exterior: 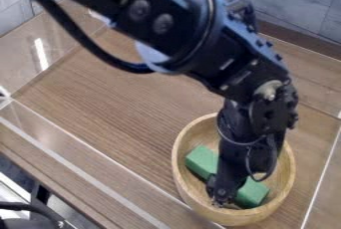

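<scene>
A round tan bowl (193, 138) stands at the lower right of the wooden counter. In it lies a green block (204, 161), tilted diagonally and partly covered by my gripper (236, 181). The dark gripper points down into the bowl, its fingertips at the block. Whether they touch it is hard to tell, as the fingers overlap it in this view.
The wooden counter (107, 104) is clear to the left of the bowl. A tiled wall (300, 9) runs along the back. Dark cables or parts show at the bottom left corner.
</scene>
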